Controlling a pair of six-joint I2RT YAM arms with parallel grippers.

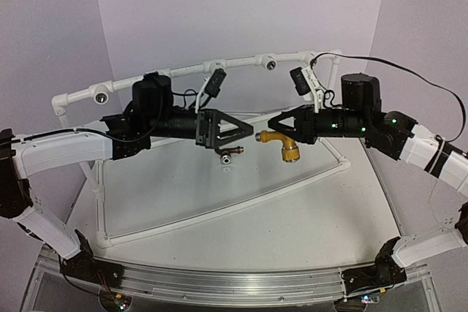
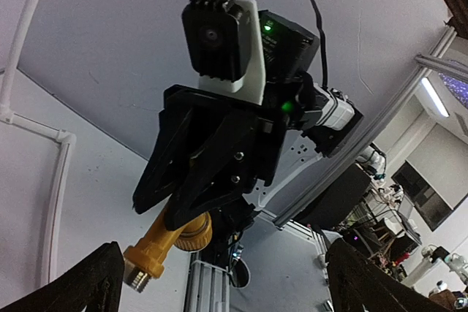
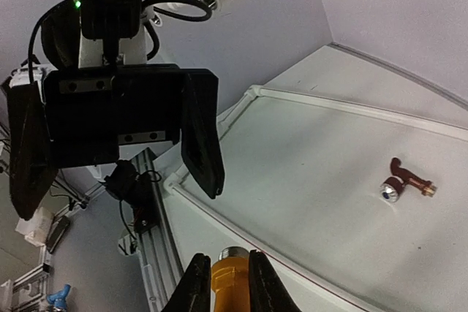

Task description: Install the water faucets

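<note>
A yellow-orange faucet (image 1: 287, 147) hangs in the air with my right gripper shut on it. Its threaded metal end (image 2: 137, 280) points toward my left arm. Facing it, my left gripper (image 1: 251, 131) stands open, its two fingers (image 3: 201, 137) wide apart with nothing between them; the faucet's end is just beyond their tips. A second faucet (image 3: 409, 179), brown-red with a metal end, lies on the white panel. In the top view this brown faucet (image 1: 227, 154) shows just below my left gripper.
A white pipe (image 1: 241, 63) with several metal-lined sockets (image 1: 270, 65) runs across the back, partly hidden by my arms. A white pipe frame (image 1: 219, 211) borders the panel. The front of the white table (image 1: 314, 217) is clear.
</note>
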